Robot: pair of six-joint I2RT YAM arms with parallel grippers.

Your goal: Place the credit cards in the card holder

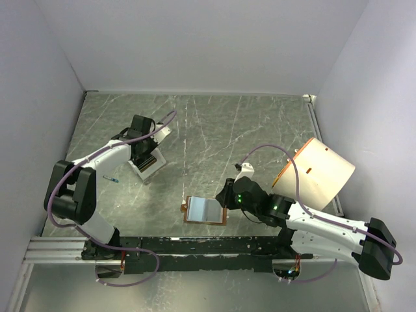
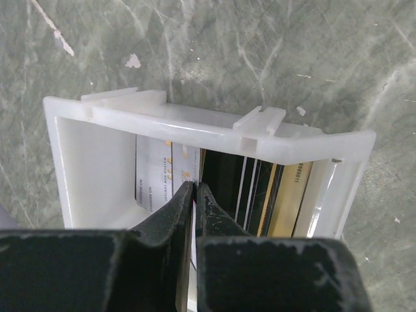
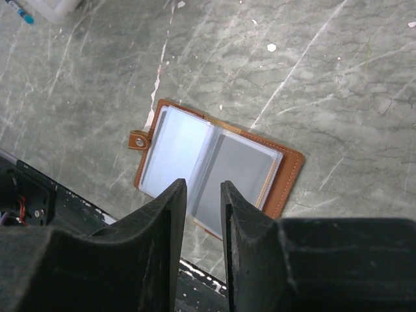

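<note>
In the left wrist view a white plastic box (image 2: 214, 133) holds several cards: a white printed card (image 2: 153, 170), dark striped cards (image 2: 224, 179) and a gold card (image 2: 290, 195). My left gripper reaches into the box, its fingers shut on the thin edge of a card between the white and dark ones. How far that card is raised is hidden by the fingers. The brown leather card holder (image 3: 294, 172) lies open flat, showing clear sleeves (image 3: 234, 170) with no card visible inside. Above its right edge hovers my right gripper, partly open and empty.
A cream board with an orange edge (image 1: 315, 175) leans at the right wall. A small blue object (image 1: 110, 179) lies left of the box. The table's middle and back are clear.
</note>
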